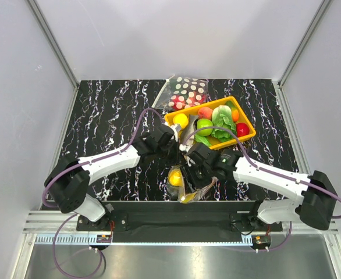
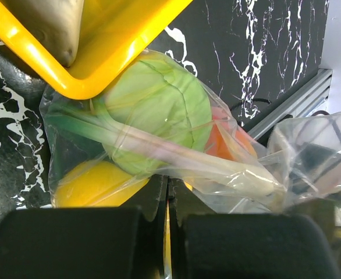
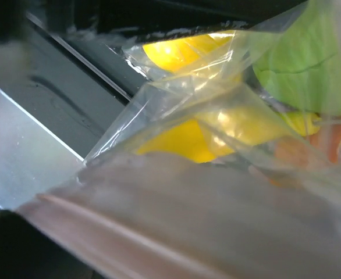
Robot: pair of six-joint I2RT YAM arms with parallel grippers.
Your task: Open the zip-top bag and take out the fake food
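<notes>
A clear zip top bag (image 1: pixel 201 195) lies near the table's front edge. Through its film in the left wrist view show a green lettuce-like piece (image 2: pixel 159 110), a yellow piece (image 2: pixel 95 185) and an orange one (image 2: pixel 228 139). My left gripper is shut, its fingertips at the bag; whether film is pinched between them is hard to tell. Over the bag, my right gripper (image 1: pixel 188 175) has its fingers apart. In the right wrist view, a finger (image 3: pixel 176 14) crosses the top, and blurred bag film (image 3: pixel 159 215) lies between the fingers. Yellow food (image 3: pixel 185 142) shows through the plastic.
Just behind the bag stands a yellow bin (image 1: pixel 253 132), holding several food pieces and a grey fish-like one. Farther back lies a dotted pouch (image 1: pixel 188 90). The two arms are close together over the bag. The table's left side is free.
</notes>
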